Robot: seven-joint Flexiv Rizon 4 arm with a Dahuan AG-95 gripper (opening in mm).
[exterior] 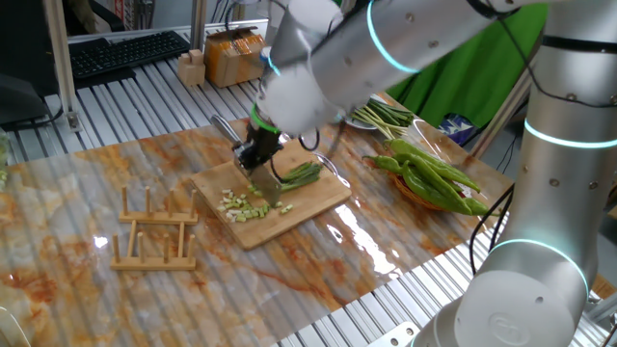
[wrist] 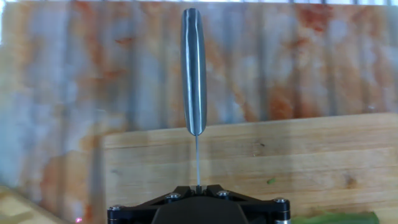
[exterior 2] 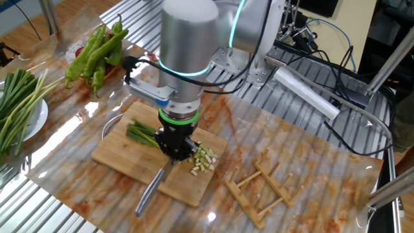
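A knife with a silver handle (wrist: 194, 71) is held by its blade's spine in my gripper, which is shut on it. In exterior view 1 the broad blade (exterior: 264, 185) points down over the wooden cutting board (exterior: 308, 206), between chopped green-and-white pieces (exterior: 239, 208) and a bundle of uncut green stalks (exterior: 303, 174). Whether the edge touches the board cannot be made out. Exterior view 2 shows the handle (exterior 2: 150, 192) reaching past the board's edge, the cut pieces (exterior 2: 206, 158) on one side of my gripper and the stalks (exterior 2: 142, 134) on the other.
A wooden peg rack (exterior: 154, 263) stands on the marbled table cover, apart from the board. Long green peppers (exterior: 429, 178) fill a basket on the other side. More stalks lie on a white plate (exterior 2: 37, 123). Open table surrounds the rack.
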